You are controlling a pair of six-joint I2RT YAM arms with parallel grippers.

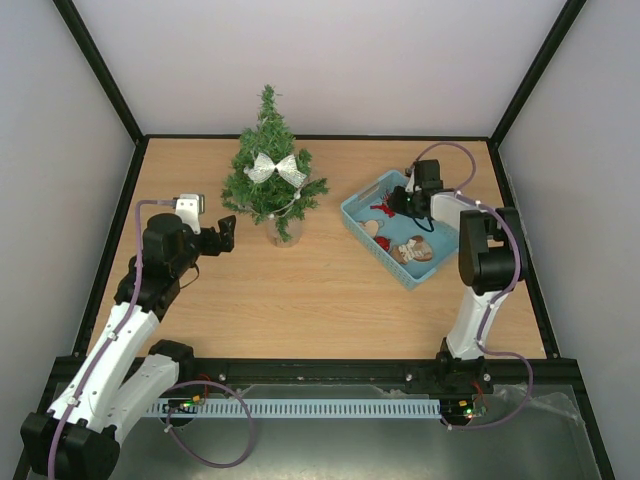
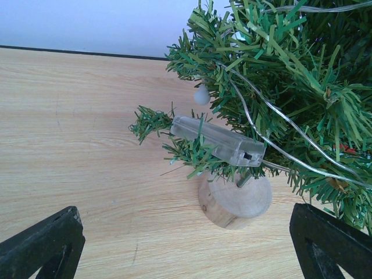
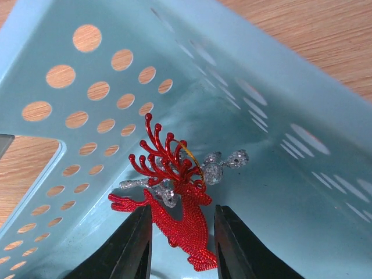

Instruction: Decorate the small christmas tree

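Note:
The small Christmas tree (image 1: pixel 262 190) stands at the back, left of centre, with a silver bow (image 1: pixel 275 168) on its front. To its right, a blue basket (image 1: pixel 414 280) holds ornaments. Inside lies a red reindeer (image 3: pixel 187 224) with branching antlers and a gold loop, on top of a silver glittery ornament (image 3: pixel 214 168). My right gripper is part open over the basket, its fingers on either side of the reindeer's lower body; whether they touch it is unclear. My left gripper is open and empty, left of the tree and its wooden base (image 2: pixel 235 200).
A brown-and-white ornament (image 1: pixel 411 250) and a smaller red one (image 1: pixel 383 243) lie in the basket's front part. The basket's perforated walls (image 3: pixel 87 87) rise close around my right gripper. The table's middle and front are clear.

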